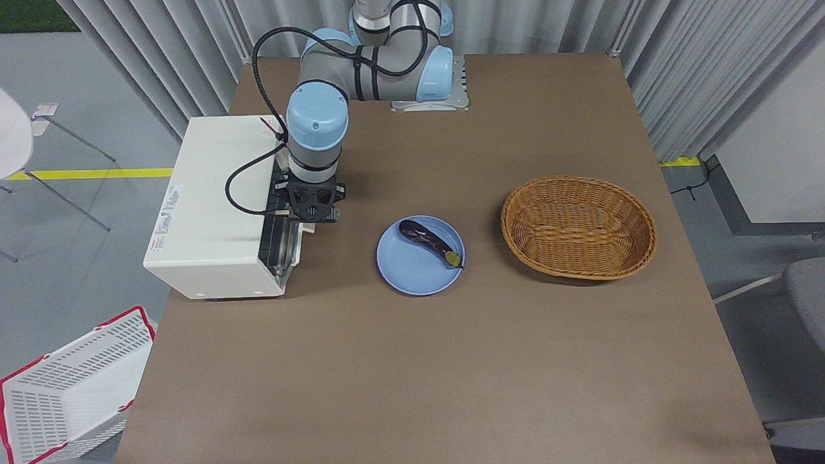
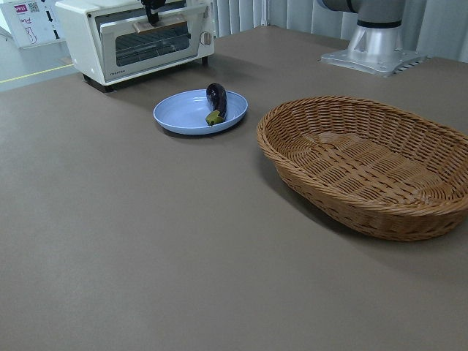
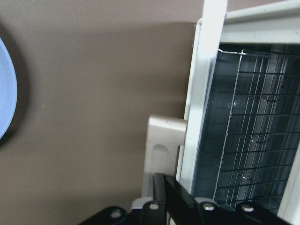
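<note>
A white toaster oven (image 1: 209, 201) stands at the table's left, its glass door (image 2: 150, 45) tipped slightly out from the top. My gripper is at the door's handle (image 3: 159, 145), appearing to touch it; whether its fingers are closed on the handle I cannot tell. The wire rack (image 3: 258, 131) shows through the opening. A blue plate (image 1: 410, 274) holds a dark eggplant (image 1: 425, 240) with a green stem end, right of the oven in the front view.
A wicker basket (image 1: 578, 228) sits right of the plate. The front of the table (image 1: 448, 379) is clear. A white crate (image 1: 73, 386) is on the floor at the lower left. The robot base plate (image 2: 373, 62) is at the back.
</note>
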